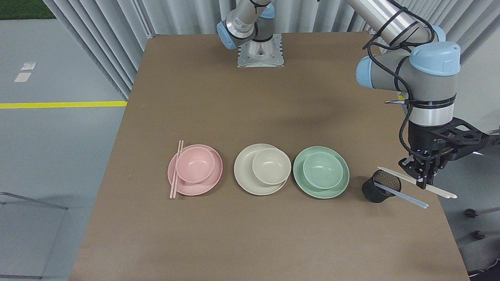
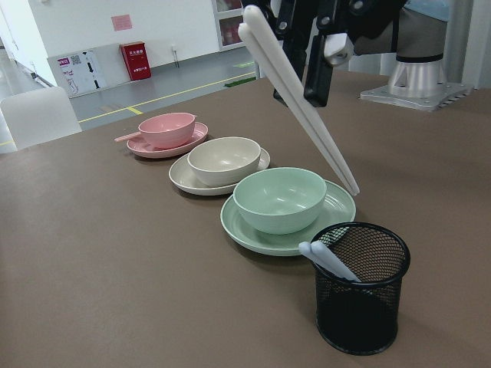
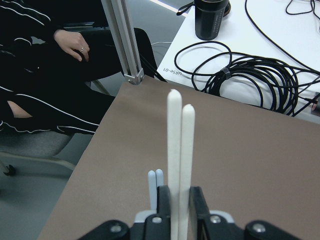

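Observation:
My gripper is shut on a pair of white chopsticks, held above the black mesh pen holder at the table's right edge. In the left view the chopsticks slant down toward the space over the green bowl and holder. Pale blue chopsticks rest in the holder. Pink bowl and plate, cream bowl and plate and green bowl and plate stand in a row. Pink chopsticks lie on the pink plate's left side.
My own arm's base stands at the back. The table is clear in front of and behind the dishes. In the wrist view, a seated person and a white desk with coiled cables are beyond the table's edge.

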